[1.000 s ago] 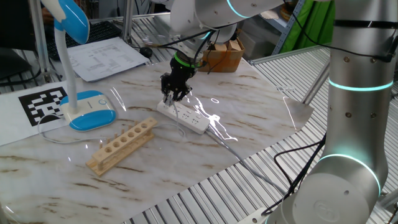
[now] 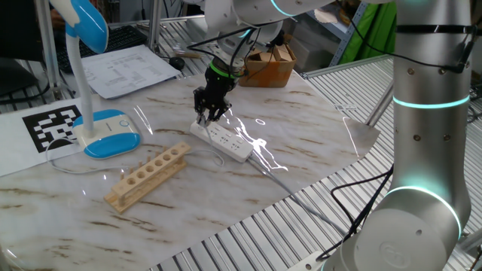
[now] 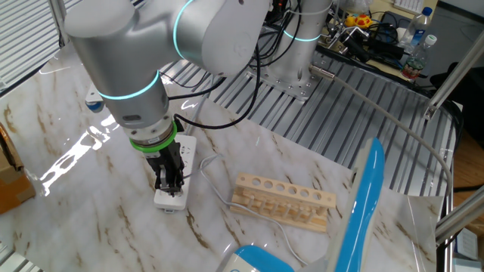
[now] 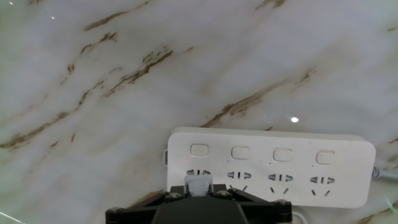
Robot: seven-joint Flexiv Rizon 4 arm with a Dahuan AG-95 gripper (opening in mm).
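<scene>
A white power strip (image 4: pixel 348 149) with several switches and sockets lies flat on the marbled table; it also shows in exterior view 1 (image 2: pixel 239 150) and in exterior view 2 (image 3: pixel 188 143). My gripper is over the strip's end socket, shut on a pale grey plug (image 4: pixel 198 185). The plug's front edge meets the socket's upper slots in the wrist view. Its prongs are hidden, so how deep it sits cannot be told. From the gripper a thin grey cable (image 3: pixel 215 157) loops across the table to the blue-and-white lamp (image 2: pixel 113 135).
A wooden test-tube rack (image 2: pixel 151 177) stands between strip and lamp. Printed papers (image 2: pixel 132 71) and a cardboard box (image 2: pixel 267 71) lie farther back. The strip's own cord (image 2: pixel 294 194) runs off over the slatted edge. Bare table surrounds the rack's front.
Over the last second the arm and gripper have shifted slightly left in exterior view 1, toward the strip's end, carrying the plug and cable. Compared with about a second ago, hardly anything differs apart from the arm, the gripper, and the plug with its cable.
</scene>
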